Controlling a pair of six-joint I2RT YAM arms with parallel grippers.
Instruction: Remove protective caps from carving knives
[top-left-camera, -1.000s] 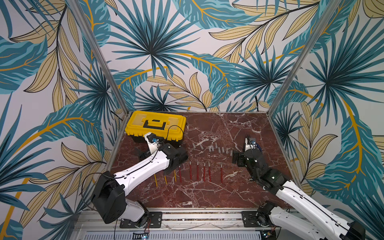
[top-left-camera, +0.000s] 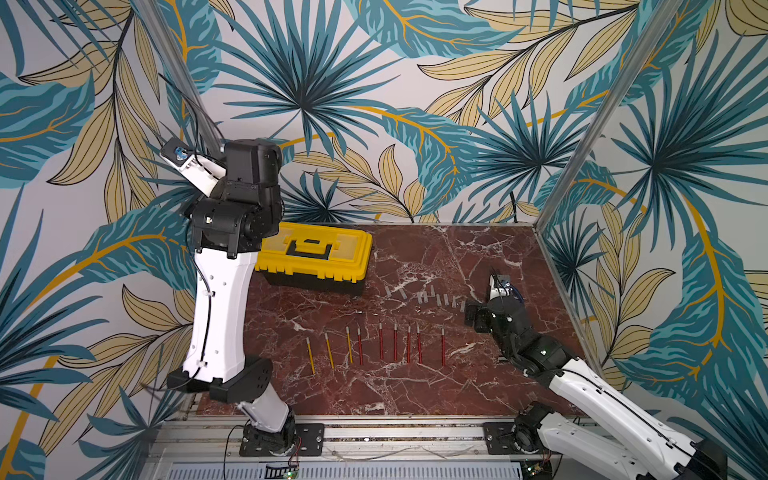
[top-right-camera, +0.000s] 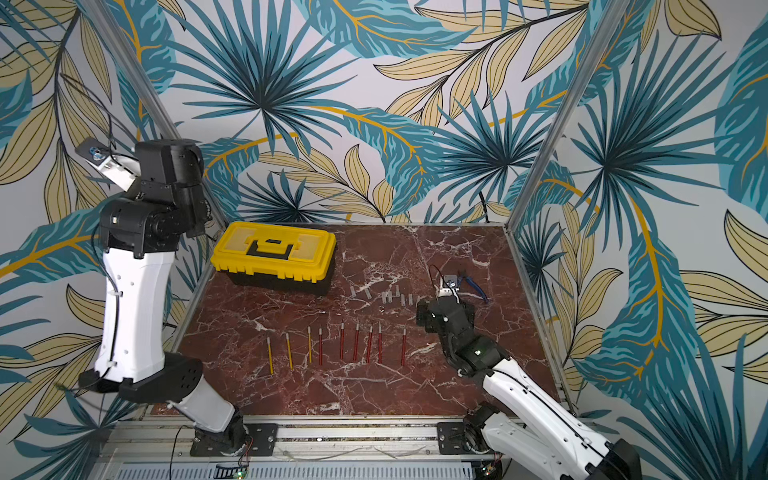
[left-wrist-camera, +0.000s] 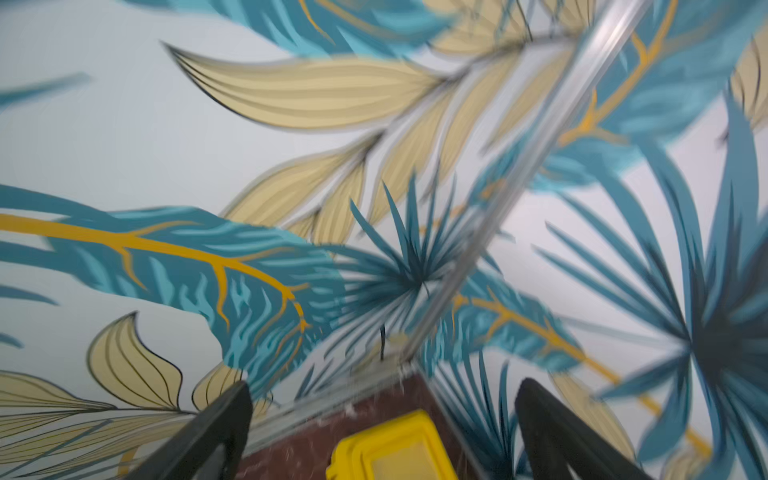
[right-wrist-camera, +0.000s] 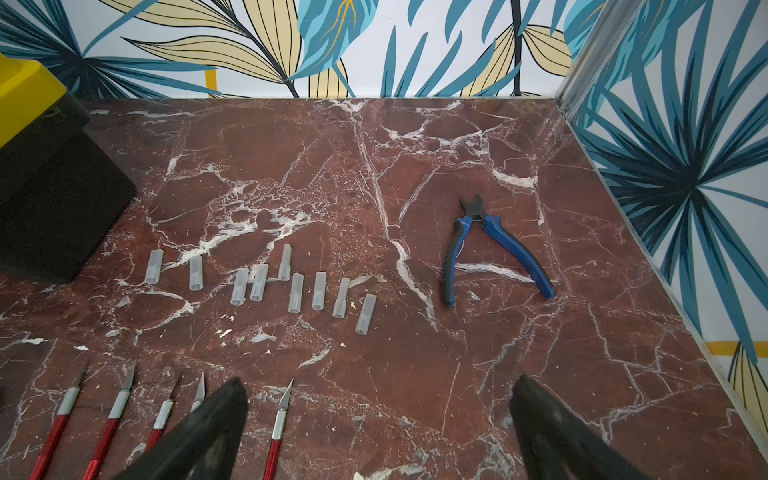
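Carving knives lie in a row across the table: several red-handled ones (right-wrist-camera: 276, 440) and three yellow-handled ones (top-left-camera: 330, 352). Bare metal blades show on the red knives in the right wrist view; the yellow knives' tips are too small to judge. Several clear caps (right-wrist-camera: 296, 293) lie loose behind the knives. My left gripper is raised high at the left, far from the knives, open and empty. My right gripper is open over the right side of the table, nothing between its fingers, with the rightmost red knife near its left finger.
The closed yellow toolbox (top-right-camera: 276, 249) stands at the back left. Blue-handled cutters (right-wrist-camera: 512, 244) lie on the right, behind the right gripper. The table front (top-left-camera: 384, 392) is clear. Walls border the back and sides.
My left arm has swung from above the yellow knives leftward and up, away from the table. The right arm, knives and caps stay where they were.
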